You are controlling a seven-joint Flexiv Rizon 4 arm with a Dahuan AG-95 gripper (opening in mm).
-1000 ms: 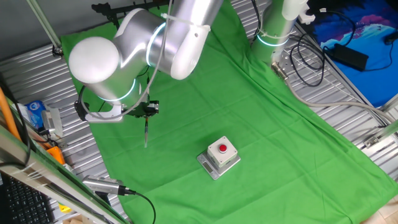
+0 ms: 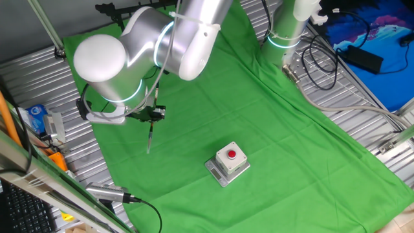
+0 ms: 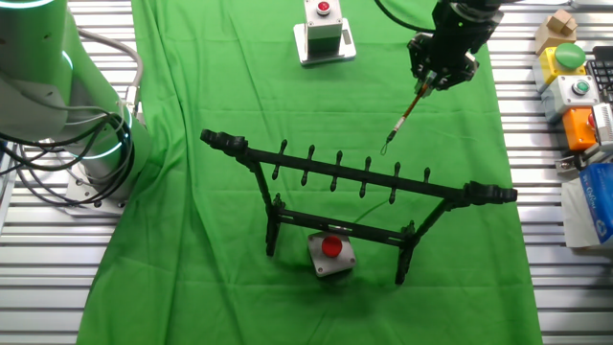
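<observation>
A slim brush-like stick with a brown shaft, a pale band and a dark end with a small loop is held by my gripper, which is shut on it. Its looped end points toward the black rack in exterior view 2 and appears apart from it. The rack has a row of small pegs on its crossbar, all bare. In exterior view 1 my gripper sits below the arm's wrist, with the stick slanting away from it. The fingertips are too small and dark to make out in detail.
A red-button box stands on a metal plate on the green cloth. Another red-button box lies by the rack's feet. Coloured button boxes line the table's side. Open cloth surrounds the first box.
The stick's free end has shifted slightly left in exterior view 1, so the stick tilts a little more. The arm has barely moved; my gripper stays shut on the stick.
</observation>
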